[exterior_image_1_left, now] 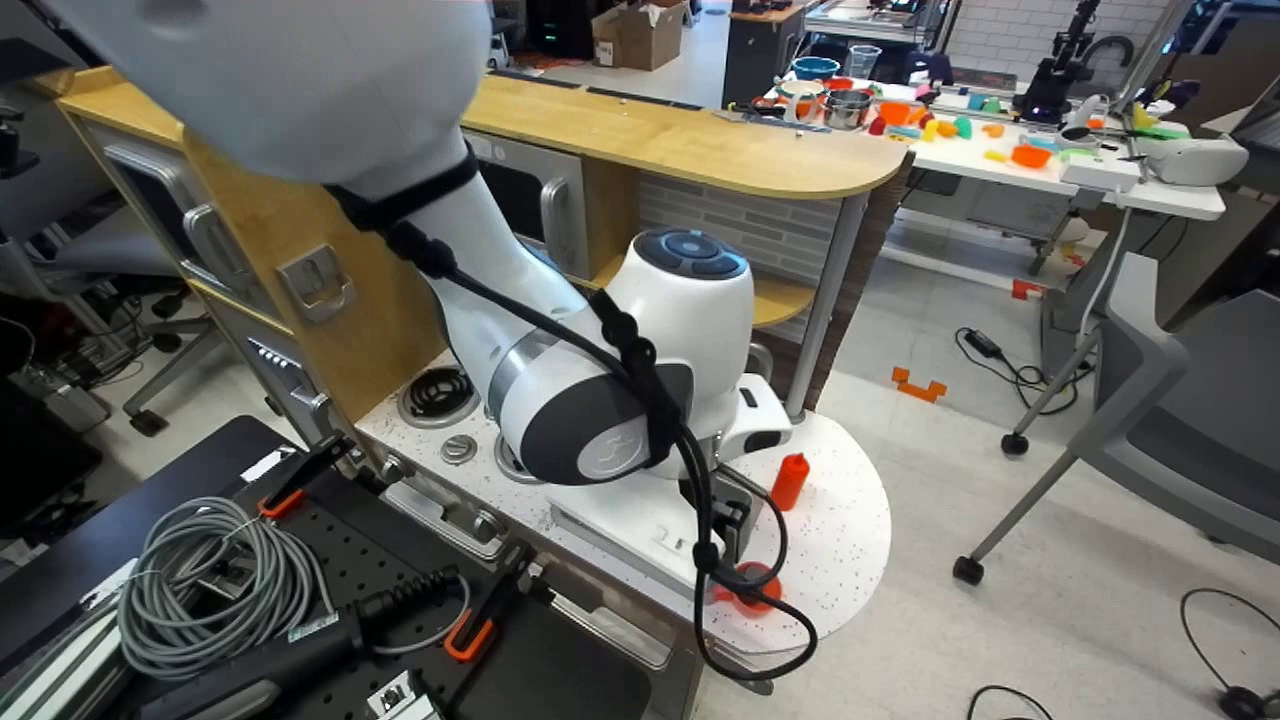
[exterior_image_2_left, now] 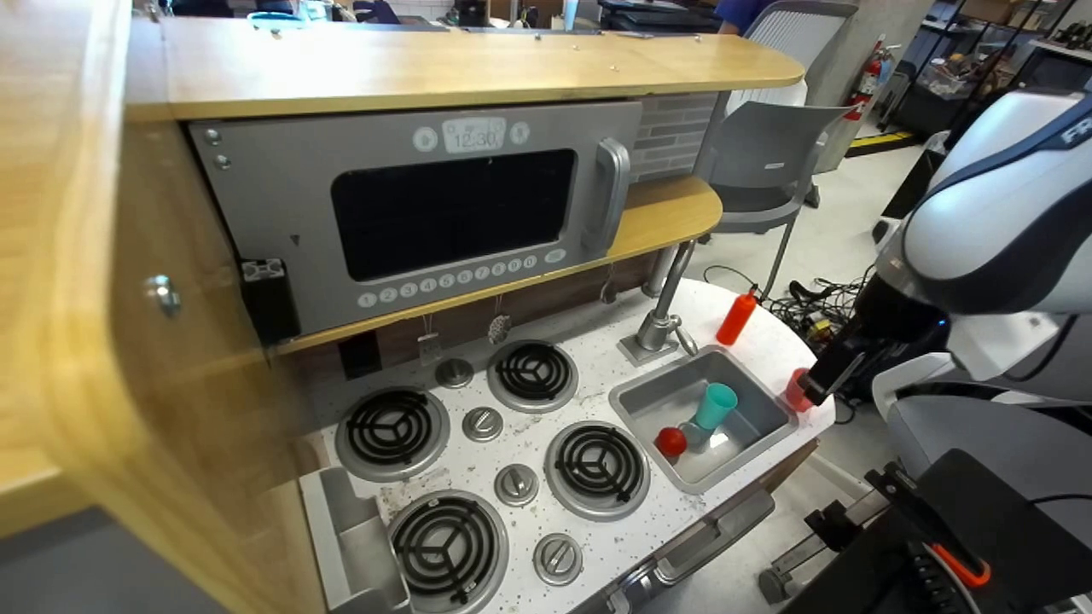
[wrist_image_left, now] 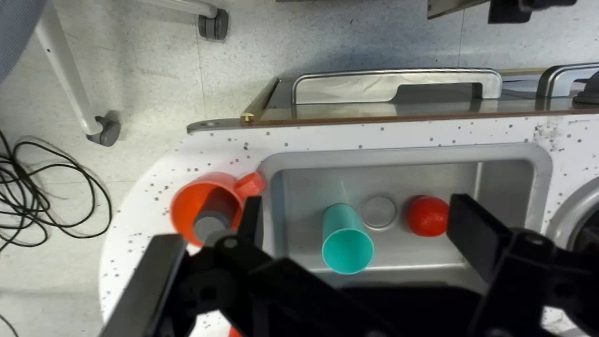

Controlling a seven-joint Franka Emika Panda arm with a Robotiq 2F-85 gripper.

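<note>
My gripper is open above the sink, its two black fingers wide apart and nothing held between them. Below the gap, a teal cup (wrist_image_left: 348, 247) stands upright in the grey sink (wrist_image_left: 410, 154) with its mouth toward the wrist camera. A red ball-like object (wrist_image_left: 427, 216) rests in the sink nearer the right finger. Outside the sink, on the rounded counter end, stands an orange-red mug (wrist_image_left: 188, 208) with a grey cylindrical object (wrist_image_left: 213, 219) inside; the left finger overlaps its edge in this view. In exterior view 2 the gripper partly covers the mug (exterior_image_2_left: 798, 390).
A red squeeze bottle (exterior_image_2_left: 737, 319) stands behind the sink near the faucet (exterior_image_2_left: 665, 307). Burners (exterior_image_2_left: 596, 471) and knobs fill the counter on the other side. A wooden shelf (exterior_image_2_left: 670, 217) overhangs the back. Black cables (exterior_image_1_left: 768, 576) hang from the arm.
</note>
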